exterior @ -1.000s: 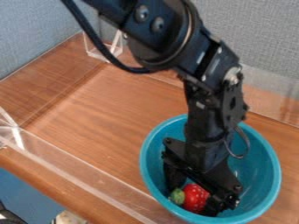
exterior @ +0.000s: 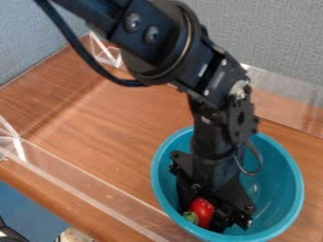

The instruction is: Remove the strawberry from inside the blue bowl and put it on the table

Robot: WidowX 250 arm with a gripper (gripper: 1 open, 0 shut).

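Observation:
The light-blue bowl (exterior: 289, 194) stands on the wooden table at the right. Low inside it, near the front-left wall, lies the red strawberry (exterior: 202, 208) with a green end facing the lower left. From above, my black gripper (exterior: 207, 216) reaches down into the bowl, its fingers (exterior: 232, 210) right at the strawberry and covering part of it. A dark finger edge shows on each side of the red. Whether the fingers press on the fruit cannot be made out, and the bowl floor beneath is mostly hidden.
Bare wooden table (exterior: 94, 118) stretches left of the bowl. A clear low barrier (exterior: 94, 194) runs along the front edge, close to the bowl. Grey walls (exterior: 271, 38) close off the back.
The arm has shifted slightly left, and the fingers have come down around the strawberry, covering more of it. The fruit appears slightly further left. The bowl has stayed put.

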